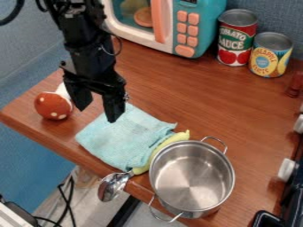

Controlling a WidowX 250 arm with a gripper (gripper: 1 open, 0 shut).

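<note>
The black gripper [96,106] hangs above the left part of the wooden table, its two fingers spread open with nothing visible between them. It is over the area between a red toy mushroom and a folded light blue cloth [116,137]. The mushroom's white stem lies partly hidden behind the gripper. A yellow banana-like object is partly visible between the cloth and a steel pot [192,180].
A tomato sauce can [236,44] and a second can [270,58] stand at the back right beside a toy microwave [178,22]. A spoon [112,184] sticks out past the front edge. The table's center is clear.
</note>
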